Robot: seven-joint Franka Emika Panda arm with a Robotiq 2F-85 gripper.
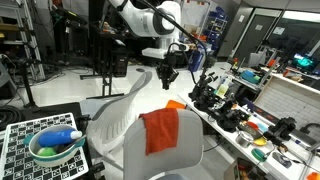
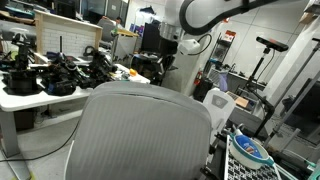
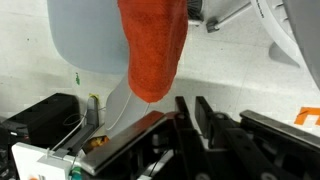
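Observation:
A red-orange cloth [image 1: 160,131] hangs over the top of the grey chair's back [image 1: 185,150] in exterior view 1. Above the cloth and clear of it is my gripper [image 1: 167,82], pointing down. In the wrist view the cloth [image 3: 153,50] hangs ahead of the fingertips, with a gap of floor between. The gripper has its fingers a little apart, and nothing shows between them. Exterior view 2 has the gripper [image 2: 158,82] just over the chair back [image 2: 135,130], which hides the cloth there.
A second light chair [image 1: 118,118] stands left of the cloth. A bowl of items [image 1: 55,142] sits on a black-and-white checkered board at the lower left. Tools crowd the bench [image 1: 285,160] on the right. An orange object [image 1: 177,104] lies behind the chair.

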